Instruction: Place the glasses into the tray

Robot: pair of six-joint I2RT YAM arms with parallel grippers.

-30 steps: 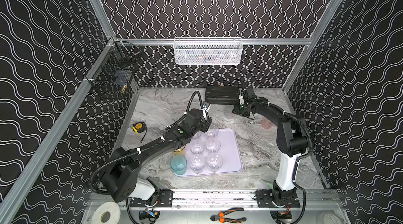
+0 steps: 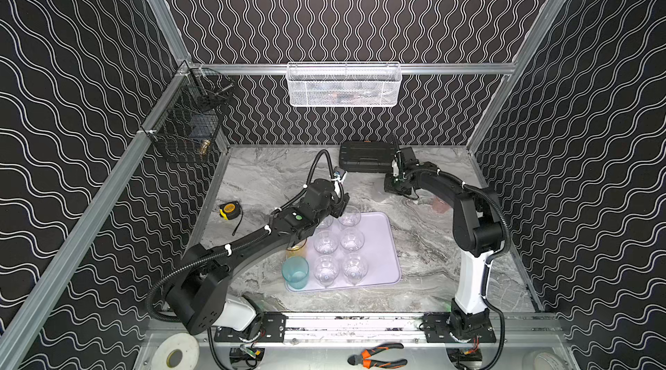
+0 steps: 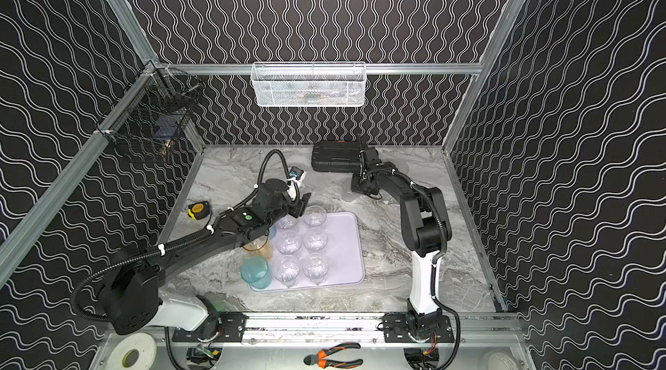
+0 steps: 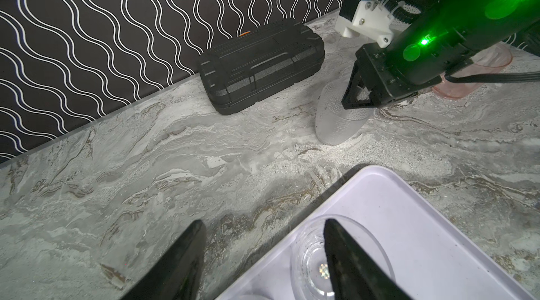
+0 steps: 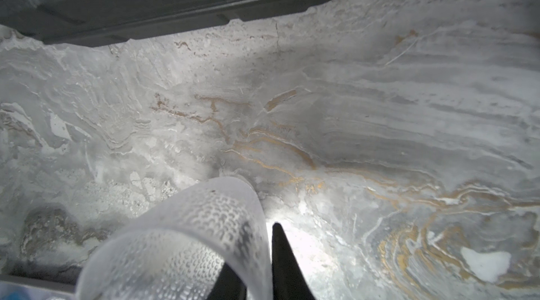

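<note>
In the right wrist view a clear textured glass (image 5: 219, 210) leans tilted, its near wall between the fingers of my right gripper, which is shut on it. From the left wrist view the same glass (image 4: 337, 123) shows beyond the tray's corner. My left gripper has its fingers well apart, nothing held, above the far end of the lilac tray (image 2: 381, 252). A clear glass (image 4: 365, 238) stands on the tray partly behind one finger. Several more clear glasses (image 2: 352, 239) fill the tray, with a teal glass (image 2: 295, 271) and an amber glass (image 2: 297, 250) along its left side.
A pink glass (image 4: 481, 72) stands on the table behind the right arm. The black case (image 2: 367, 155) lies by the back wall, near the right gripper. A tape measure (image 2: 229, 210) rests at left. The tray's right strip is bare.
My right gripper has shifted slightly left and toward the front. The left arm and the glasses on the tray look unmoved.
</note>
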